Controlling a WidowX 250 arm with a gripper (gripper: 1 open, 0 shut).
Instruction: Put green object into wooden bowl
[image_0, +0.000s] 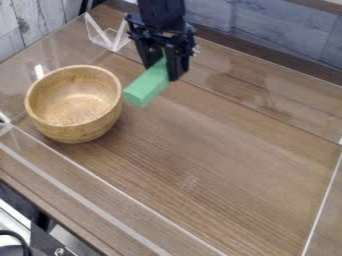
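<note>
The green object (144, 86) is a tilted oblong block, held off the table. My gripper (158, 66) has its black fingers shut around the block's upper end. The lower end hangs free, close to the right side of the wooden bowl (34, 104). That bowl is round, light brown and looks empty, at the left of the table. The dark arm covers part of the table behind the block.
Bare wooden table (221, 160) stretches across the middle and right. A clear plastic item (108, 33) stands at the back left. Black cables (34, 228) lie beyond the table's edge at the lower left.
</note>
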